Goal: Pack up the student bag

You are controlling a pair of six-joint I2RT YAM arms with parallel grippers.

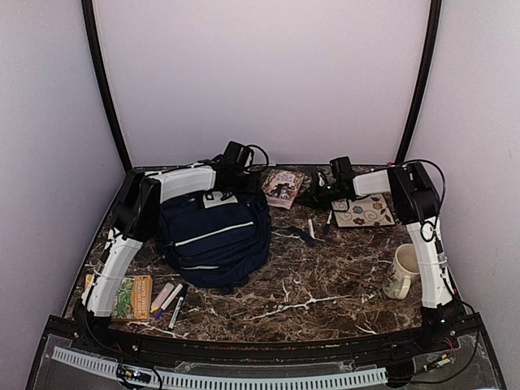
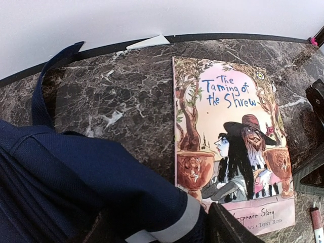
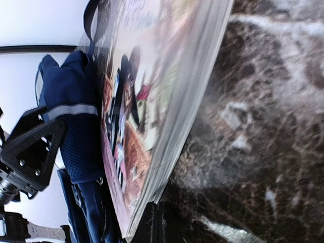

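Observation:
The navy student bag point(image 1: 213, 252) lies on the left of the table. In the left wrist view its thick fabric point(image 2: 101, 167) with a pale stripe fills the space between the spread fingers of my left gripper, which does not grip it. The Taming of the Shrew book point(image 2: 228, 136) lies face up right of the bag, its lower left corner covered by the fabric. My right gripper is shut, its fingertips together and empty. The same book point(image 3: 134, 116) runs past the left side of those fingertips, outside them.
A flowered board point(image 1: 362, 213) lies in front of the right gripper. Several pens are on the table, one a white marker point(image 1: 310, 227) at centre. An orange-green book point(image 1: 132, 299) lies front left, a mug point(image 1: 401, 272) right. The front centre is clear.

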